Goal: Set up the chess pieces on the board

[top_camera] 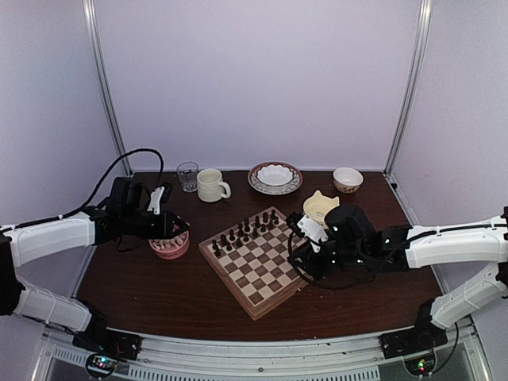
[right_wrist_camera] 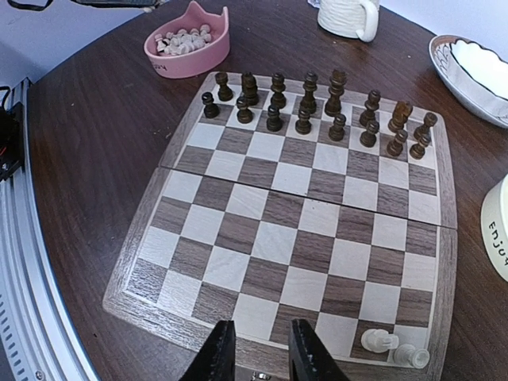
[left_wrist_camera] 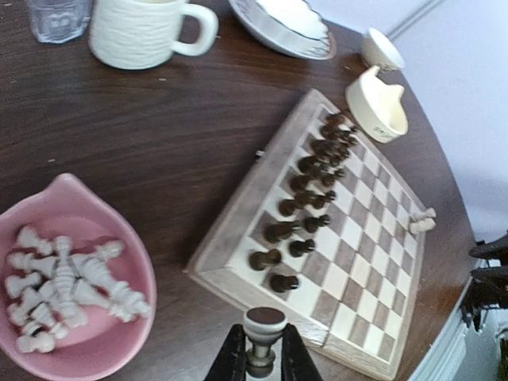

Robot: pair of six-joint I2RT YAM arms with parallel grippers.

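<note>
The chessboard point(top_camera: 258, 278) holds dark pieces point(right_wrist_camera: 304, 121) in two rows along its far side, and two white pieces point(right_wrist_camera: 379, 340) at a near corner. The pink bowl point(left_wrist_camera: 103, 349) of white pieces sits left of it. My left gripper point(top_camera: 176, 224) is raised over the bowl's right side, shut on a chess piece point(left_wrist_camera: 262, 341), seen base-up between its fingertips in the left wrist view. My right gripper stands open over the board's right edge, nothing visible held.
A glass point(top_camera: 187, 177), mug point(top_camera: 210, 185), stacked plates point(top_camera: 275, 182), small bowl point(top_camera: 348, 179) and cream dish point(top_camera: 320, 204) stand along the back. Bare table lies in front of the board.
</note>
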